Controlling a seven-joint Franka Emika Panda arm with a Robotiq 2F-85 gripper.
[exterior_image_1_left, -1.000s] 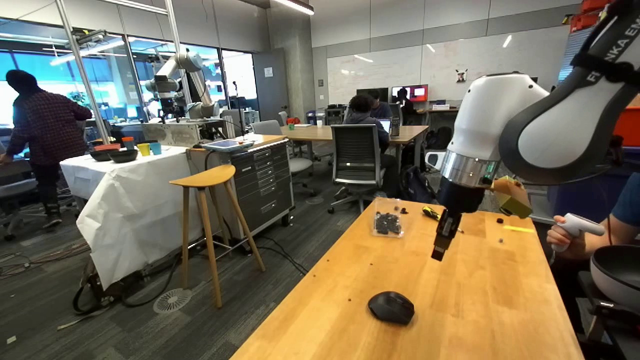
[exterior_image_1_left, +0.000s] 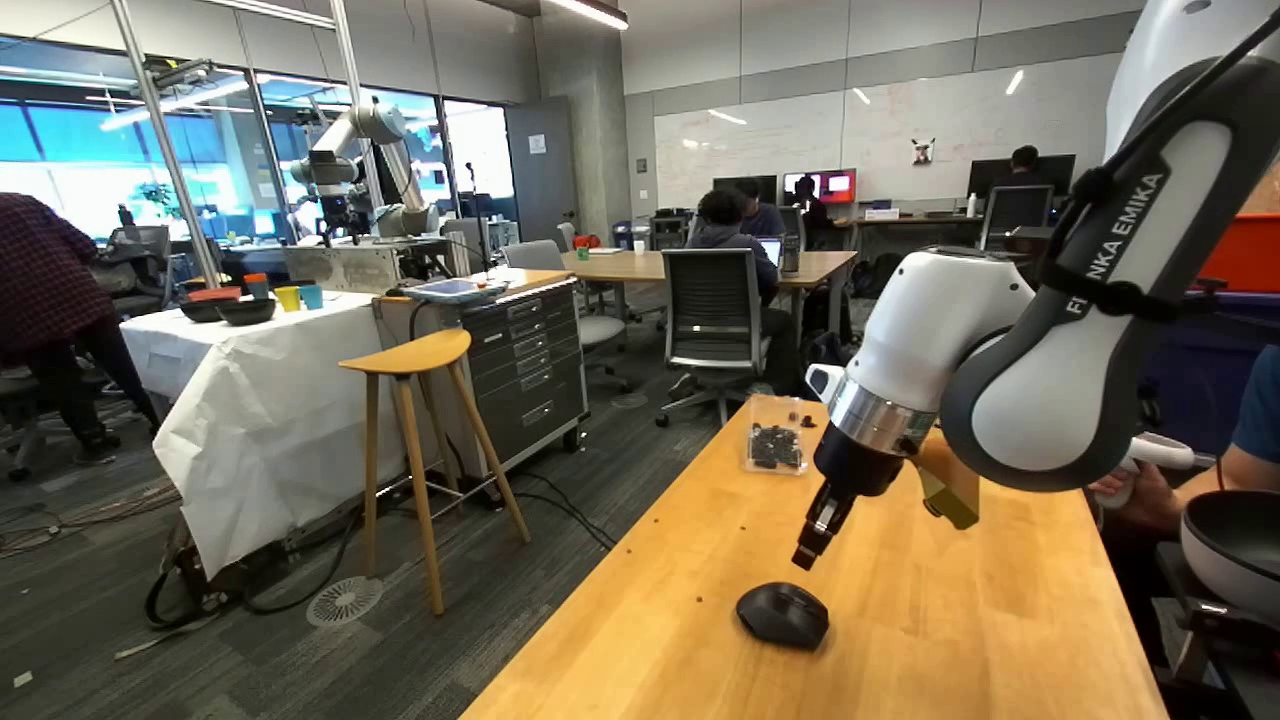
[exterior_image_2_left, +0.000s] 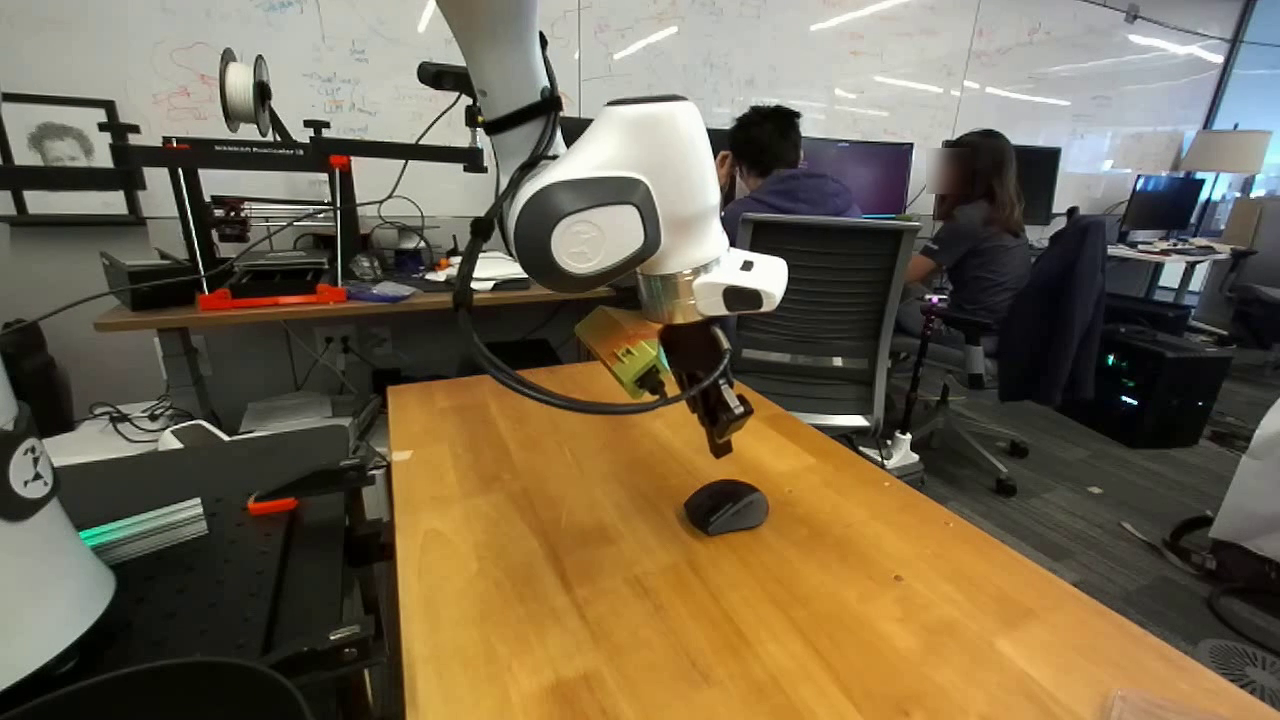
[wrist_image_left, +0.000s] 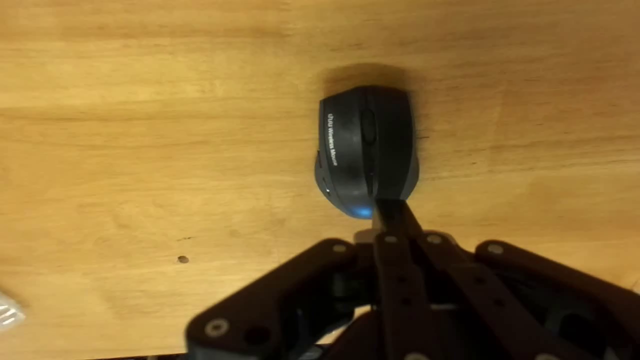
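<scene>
A black wireless mouse (exterior_image_1_left: 783, 614) lies on the wooden table, and exterior view 2 has the same mouse (exterior_image_2_left: 727, 506) below the arm. In the wrist view the mouse (wrist_image_left: 366, 150) appears from above, a small blue glow at its lower edge. My gripper (exterior_image_1_left: 805, 558) is shut, and no object shows between its fingers. Both exterior views put it above the mouse with a gap between; in exterior view 2 the gripper (exterior_image_2_left: 721, 450) tilts down toward it. From the wrist camera, the fingertips (wrist_image_left: 393, 210) overlap the near end of the mouse.
A clear plastic box (exterior_image_1_left: 777, 438) of small dark pieces stands at the table's far left edge. Around the mouse the wooden table (exterior_image_2_left: 540, 540) is largely bare. A person's hand holding a white controller (exterior_image_1_left: 1158, 452) is beside the table's right edge.
My arm has come lower and to the left in exterior view 1, bringing the shut gripper closer to the mouse. The mouse has stayed in place. A person at far left has moved.
</scene>
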